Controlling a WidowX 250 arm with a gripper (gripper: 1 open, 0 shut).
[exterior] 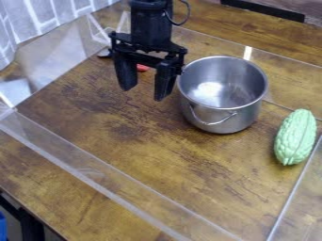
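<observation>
The black gripper (145, 71) hangs over the wooden table, left of a steel pot (221, 92), its two fingers spread apart and pointing down, with nothing visible between them. A pale green vegetable, like a bitter melon (295, 137), lies at the right of the pot. A small red object behind the gripper is mostly hidden by it.
The wooden table (138, 160) is mostly clear in front and at the left. Clear plastic walls border the area at the left, front and right. Some small dark item lies at the back left, partly hidden.
</observation>
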